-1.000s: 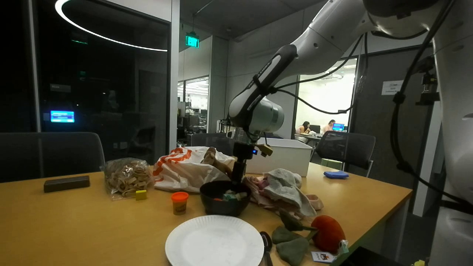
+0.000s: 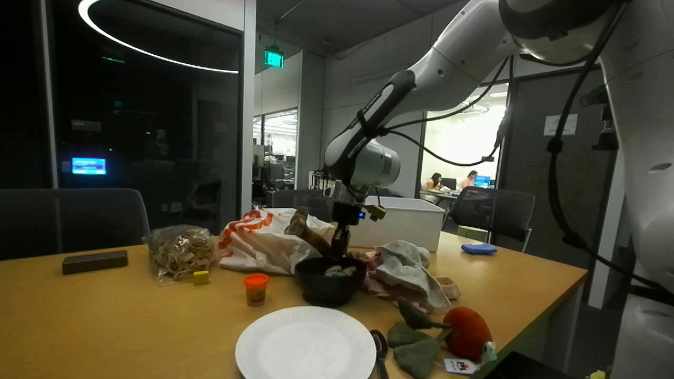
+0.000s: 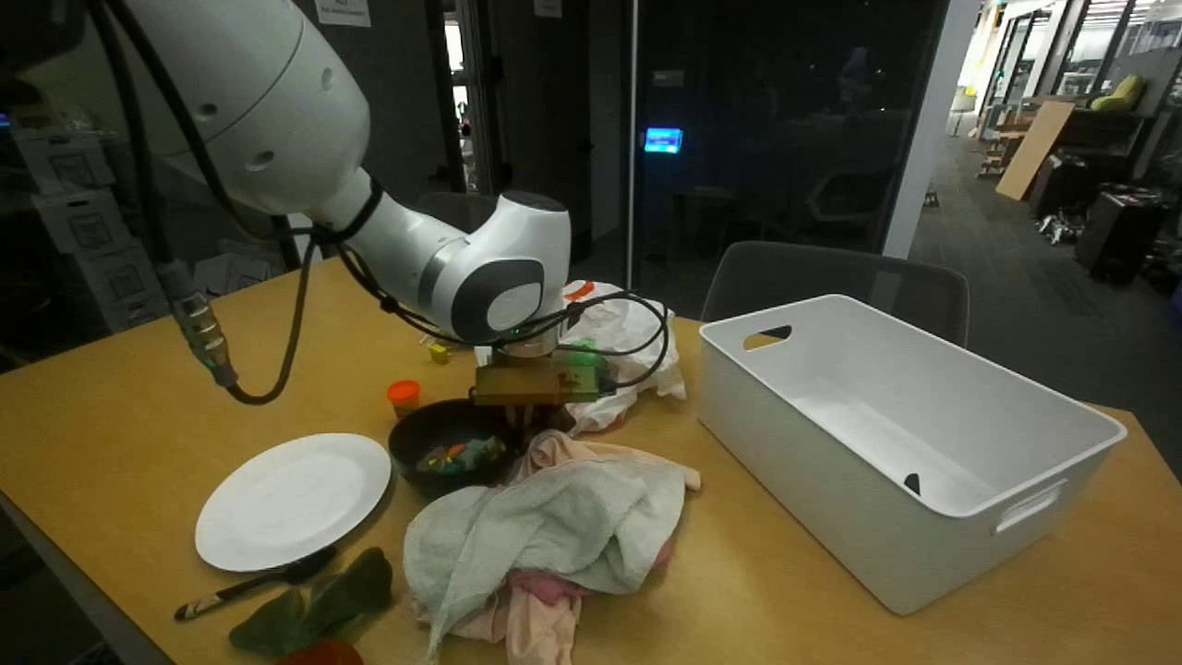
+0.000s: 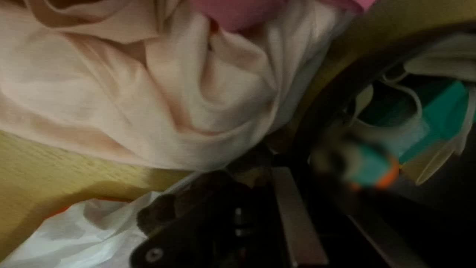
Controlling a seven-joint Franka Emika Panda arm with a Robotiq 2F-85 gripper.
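Observation:
A black bowl (image 2: 328, 291) stands on the table with small colourful items (image 3: 460, 454) inside, teal and orange among them. At the bowl's far rim, beside the cloths, my gripper (image 2: 339, 248) points down, shut on the bowl's wall. In the wrist view, one metallic finger (image 4: 296, 219) lies outside the dark rim (image 4: 317, 105), and the other reaches over the bowl's inside. Its fingertips are dark and blurred there, so the exact contact is hard to make out.
Crumpled pink and grey cloths (image 3: 565, 526) lie right beside the bowl. A white plastic bag (image 2: 265, 243) with a brown plush toy (image 2: 309, 233) is behind it. Nearby are a white plate (image 2: 306, 347), an orange-lidded tub (image 2: 256, 290) and a large white bin (image 3: 809, 488).
In exterior view 1 the bowl has shifted slightly to the right while my gripper stayed almost in place. Its contents show less from that side now. Cloths, plate and tub have stayed put.

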